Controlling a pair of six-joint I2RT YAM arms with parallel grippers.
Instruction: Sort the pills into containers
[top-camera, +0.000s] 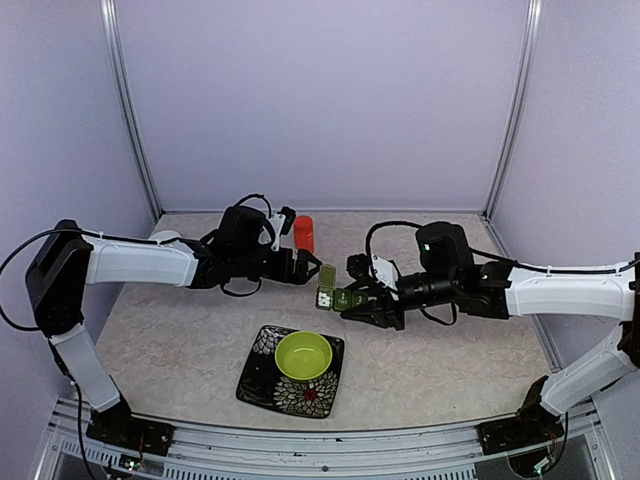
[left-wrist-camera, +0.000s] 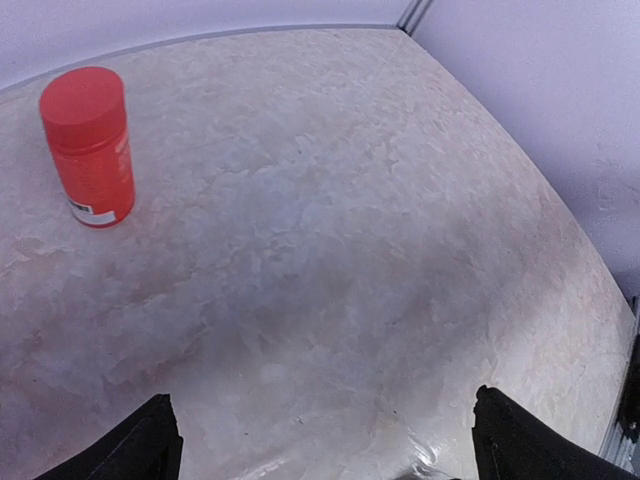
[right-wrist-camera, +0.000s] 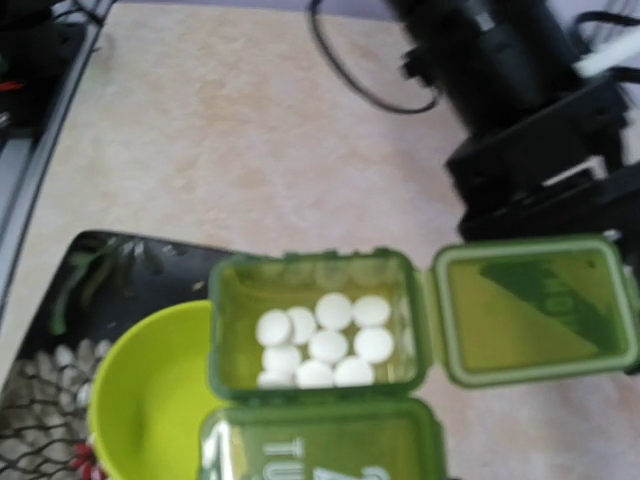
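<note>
A green pill organizer (top-camera: 347, 299) is lifted off the table, with my right gripper (top-camera: 362, 299) shut on it. In the right wrist view its end compartment (right-wrist-camera: 235, 325) has the lid (right-wrist-camera: 540, 310) flipped back, and several round white pills (right-wrist-camera: 328, 346) lie inside. The neighbouring lid, marked TUES, is closed. A lime-green bowl (top-camera: 303, 356) stands on a black patterned tray (top-camera: 256, 383) toward the front; I see no pills in the part of it that shows. My left gripper is open and empty, its fingers (left-wrist-camera: 150, 445) wide apart.
A red bottle (top-camera: 304, 234) stands upright at the back, behind the left gripper. Part of a white lid or dish (top-camera: 164, 237) shows behind the left arm. The two grippers are close together mid-table. The table is clear at front right.
</note>
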